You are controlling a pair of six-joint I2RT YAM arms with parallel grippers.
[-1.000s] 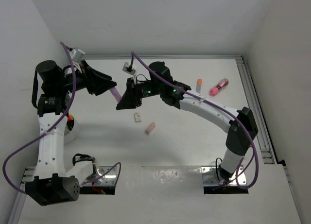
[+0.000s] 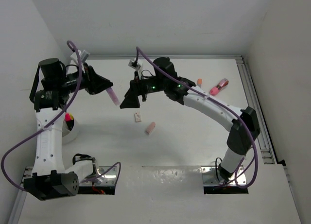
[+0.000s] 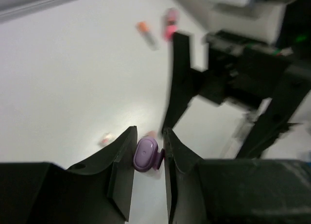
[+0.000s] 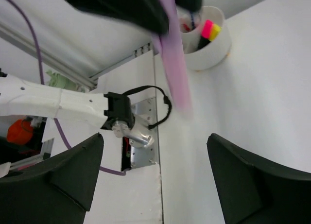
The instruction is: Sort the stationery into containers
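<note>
My left gripper is shut on a pink-purple stick-like item (image 2: 112, 95), blurred in the right wrist view. Just right of it, my right gripper is open with nothing between its fingers. A white holder (image 4: 208, 56) with coloured items stands at the left, largely behind the left arm from above. On the table lie a small pale item (image 2: 137, 117), a salmon item (image 2: 149, 128), an orange-capped item (image 2: 199, 82) and a pink item (image 2: 218, 87).
The white table (image 2: 184, 136) has free room at front centre. Both arms fill much of the middle and left. Walls and metal rails border the back and sides.
My left gripper has moved slightly left with the pink-purple item, away from my right gripper. The right gripper has shifted slightly right and now stands clear of the item.
</note>
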